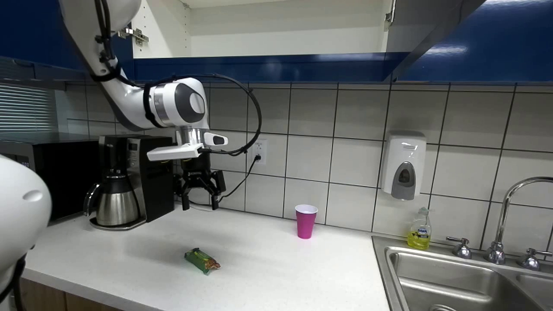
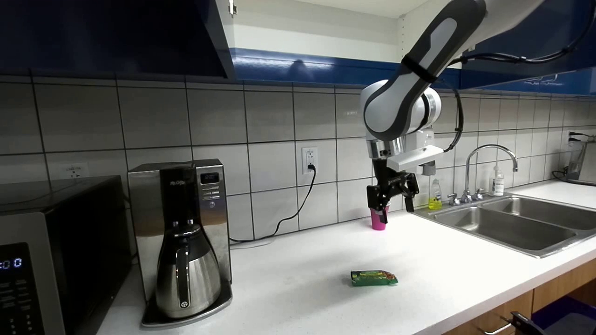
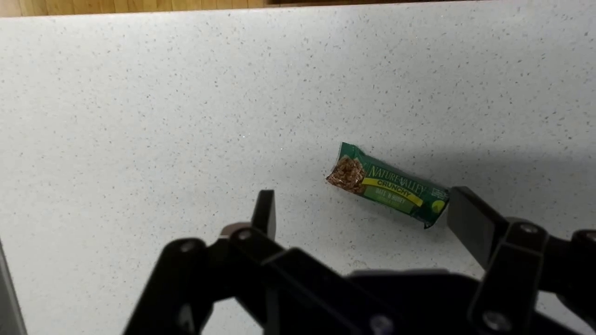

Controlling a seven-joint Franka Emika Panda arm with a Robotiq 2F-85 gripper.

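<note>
On the white counter lies a green granola bar in its wrapper, flat and with nothing touching it. My gripper hangs well above the counter, pointing down, its fingers wide open and empty. In the wrist view the granola bar lies slantwise beyond the fingers, nearer the right one, whose tip overlaps its end in the picture. A pink cup stands upright near the tiled wall. From the second exterior view, my gripper partly covers the pink cup.
A coffee maker with its steel carafe and a black microwave stand at the left. The sink, faucet and a soap bottle are at the right. Overhead is an open cabinet. Around the bar the counter is clear.
</note>
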